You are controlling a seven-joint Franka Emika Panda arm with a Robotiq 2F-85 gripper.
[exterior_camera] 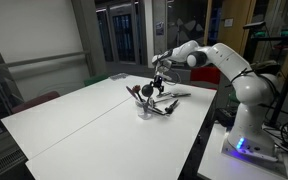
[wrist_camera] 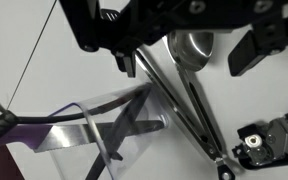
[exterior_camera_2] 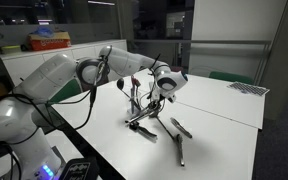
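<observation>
My gripper is open at the top of the wrist view, its two dark fingers well apart. In the gap between them shows the round metal bowl of a ladle or measuring scoop (wrist_camera: 191, 48), its handle running down to the right. Beside it lies a pair of metal tongs (wrist_camera: 171, 88). A clear container (wrist_camera: 81, 140) with several utensils, one a purple-handled knife (wrist_camera: 59, 137), is at lower left. In exterior view 2 the gripper (exterior_camera_2: 162, 98) is low over the utensils; whether it touches any cannot be told.
A black-handled tool (wrist_camera: 267, 143) lies at the lower right of the wrist view. Several more utensils, such as dark tongs (exterior_camera_2: 180, 151), are spread on the white table (exterior_camera_2: 219, 140). In exterior view 1 the table's left and front stretch is bare.
</observation>
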